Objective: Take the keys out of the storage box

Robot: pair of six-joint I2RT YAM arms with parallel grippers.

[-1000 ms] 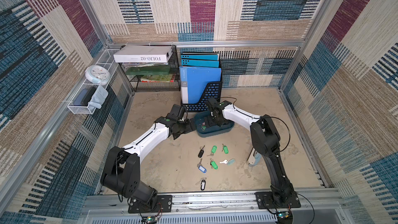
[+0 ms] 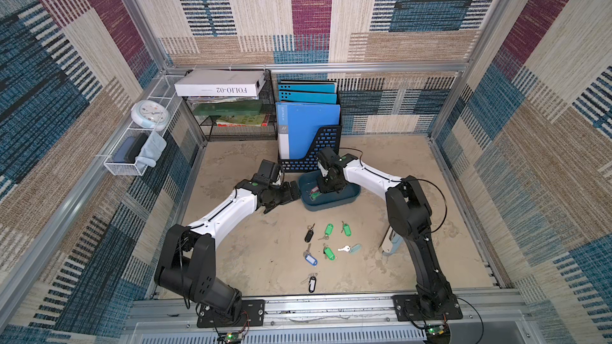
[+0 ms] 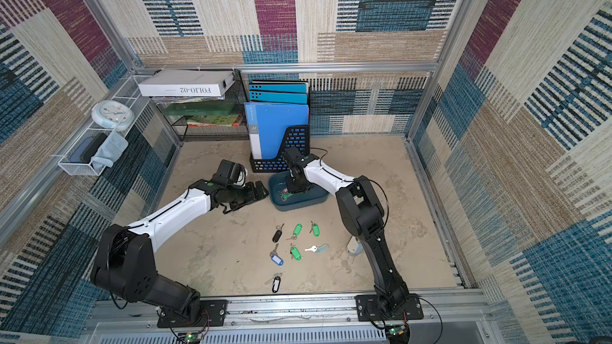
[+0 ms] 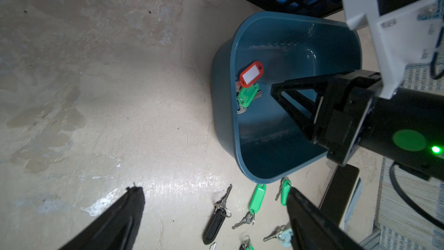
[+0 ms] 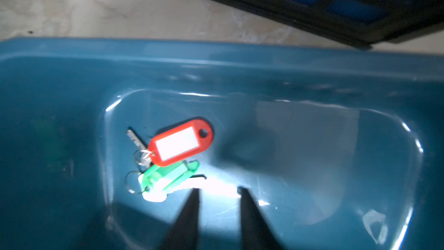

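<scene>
Inside the dark teal storage box (image 4: pixel 226 92) lie a red-tagged key (image 5: pixel 181 142) and a green-tagged key (image 5: pixel 168 178), close together near its left end. Over the box's inside, my right gripper points down with a narrow gap between its fingers and nothing held. The two keys are a little left of its fingertips in the right wrist view. My left gripper stands wide open and empty, just left of the box in the top views. On the table in front lie several removed-looking loose keys, among them a black-tagged key (image 4: pixel 215 226) and a blue-tagged key (image 2: pixel 310 258).
Close behind the box stands a black file holder (image 2: pixel 309 165) with blue folders. A grey-blue object (image 2: pixel 391 240) lies under the right arm. At the back left is a shelf rack (image 2: pixel 267 111). Table space left of the loose keys is clear.
A second ago my right gripper covered more of the keys; it has shifted slightly right, leaving the red tag visible. The left gripper has moved only slightly.
</scene>
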